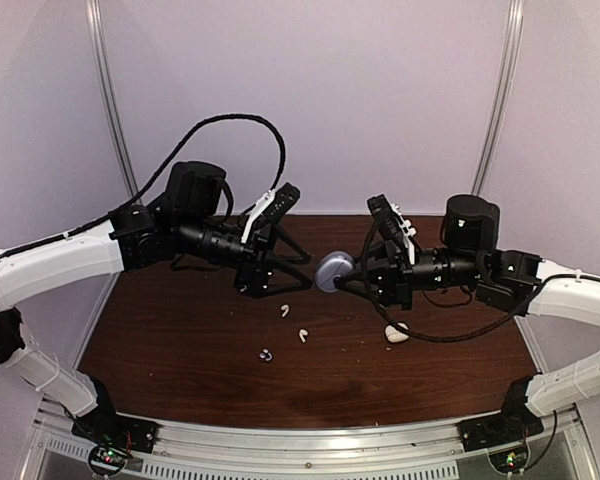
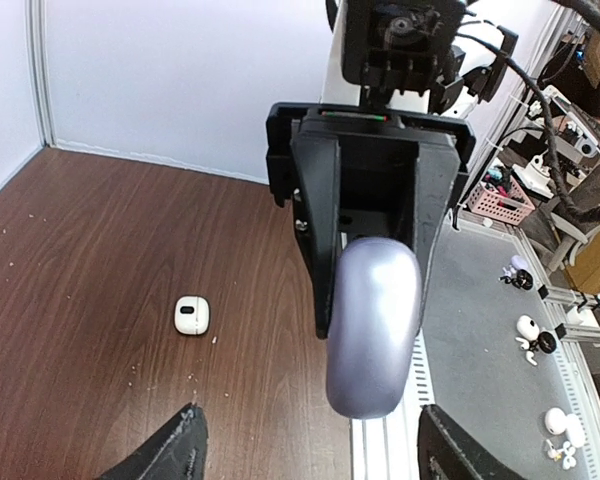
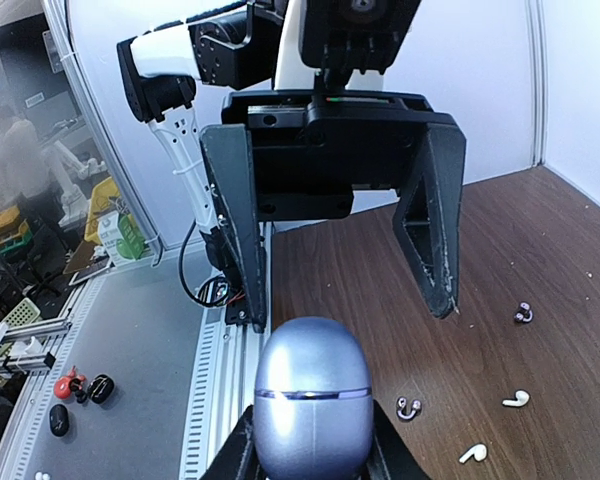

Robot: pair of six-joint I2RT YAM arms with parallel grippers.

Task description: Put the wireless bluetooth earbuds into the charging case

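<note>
A lilac charging case point(image 1: 335, 270) is held in the air by my right gripper point(image 1: 354, 277), shut on it; in the right wrist view the case point(image 3: 313, 400) shows a lid seam. Facing it from the left, my left gripper point(image 1: 300, 268) stands open, empty and apart from the case. On the wooden table lie small earbuds: white ones point(image 1: 303, 335) point(image 3: 516, 399) and dark-silver ones point(image 1: 266, 355) point(image 3: 523, 313). A white case point(image 1: 397, 333) point(image 2: 191, 314) sits at the right of the table.
The wooden table point(image 1: 160, 370) is mostly clear around the small pieces. Pale walls enclose the back and sides, and a metal rail point(image 1: 310, 436) runs along the front edge.
</note>
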